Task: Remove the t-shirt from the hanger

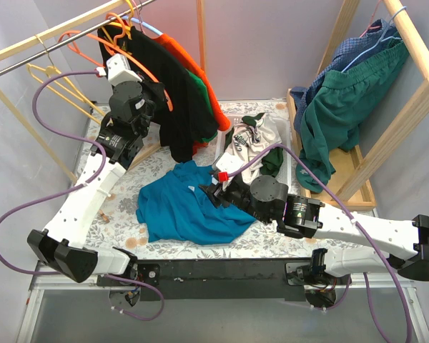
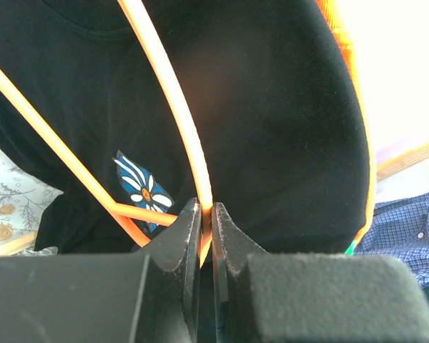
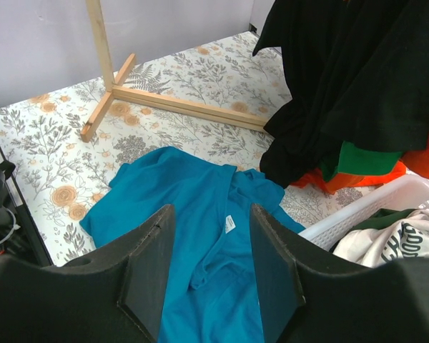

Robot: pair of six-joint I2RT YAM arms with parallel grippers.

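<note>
An empty orange hanger (image 2: 173, 93) crosses the left wrist view, and my left gripper is shut on its bar. Behind it hangs a black t-shirt (image 2: 272, 107) with a small flower print, on the rail at the top view's upper left. A teal t-shirt (image 1: 189, 207) lies spread on the floral floor with no hanger in it. Over that shirt my right gripper stands part open, nothing between its fingers.
Orange and green shirts (image 1: 200, 78) hang beside the black one. A white bin (image 3: 386, 207) holds crumpled clothes. Yellow hangers (image 1: 64, 86) hang at the rail's left, and a second rack with green trousers (image 1: 343, 107) stands at right. Floor left of the teal shirt is clear.
</note>
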